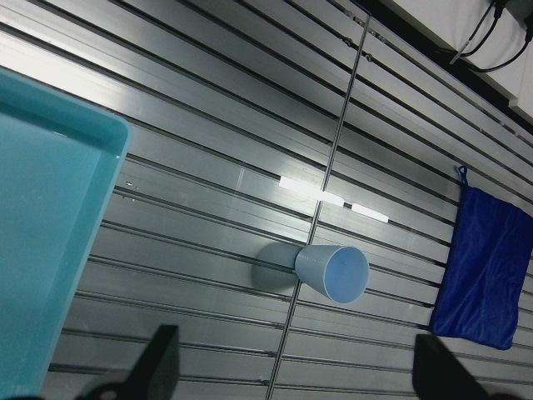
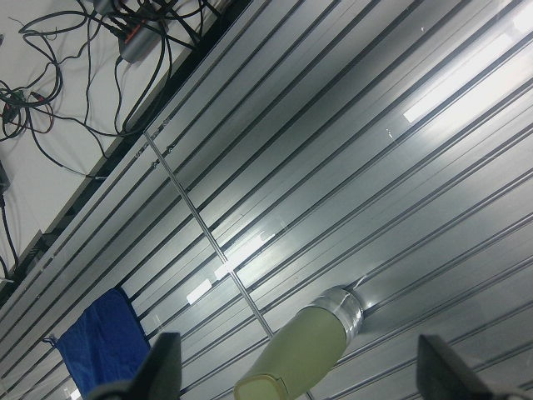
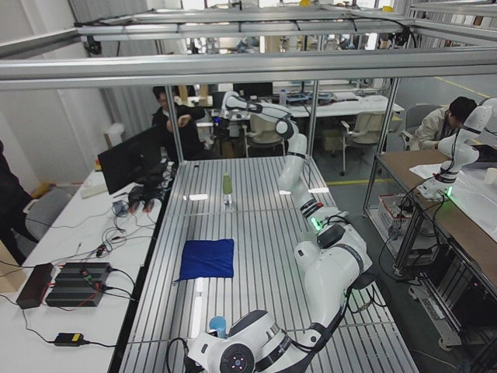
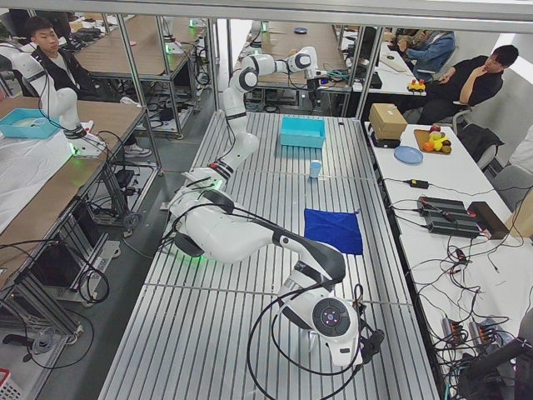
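Note:
A light blue cup point(image 1: 331, 273) stands on the slatted table, beside a turquoise tray point(image 1: 42, 233) in the left wrist view. A dark blue cloth point(image 4: 333, 231) lies flat near the table's middle. A green bottle with a silver base point(image 2: 293, 354) stands below my right gripper in the right wrist view. In the left wrist view my left gripper is open, high above the table with nothing between its fingers. My right gripper is open too, its blurred fingertips at the lower edge, the bottle seen beneath between them.
A side bench point(image 3: 116, 318) with power units, cables and a monitor runs along the table. A blue plate point(image 4: 408, 154), fruit board and cardboard box sit on it. Aluminium frame posts surround the table; much slatted surface is bare. People sit nearby.

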